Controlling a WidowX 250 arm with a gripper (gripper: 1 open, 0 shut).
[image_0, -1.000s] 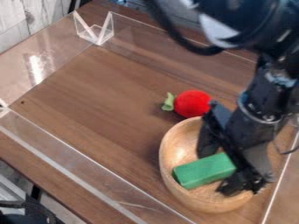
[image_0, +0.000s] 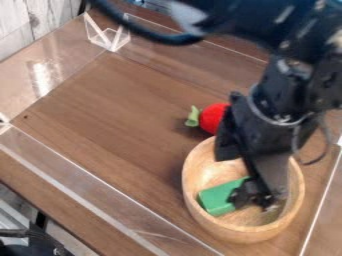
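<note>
My black gripper (image_0: 247, 160) hangs open over the right part of a round wooden bowl (image_0: 201, 170), its lower finger reaching down to the rim area. Inside the bowl lies a green block (image_0: 219, 194), partly hidden by the gripper. A red strawberry-like toy (image_0: 211, 118) with green leaves rests on the table just behind the bowl, left of the gripper.
The wooden table (image_0: 107, 120) is clear on the left and centre. Clear plastic edging runs along its sides, with a small clear bracket (image_0: 107, 35) at the back left. Cables hang from the arm.
My gripper has moved left across the right end of the green block, which still lies in the bowl. The strawberry has not moved.
</note>
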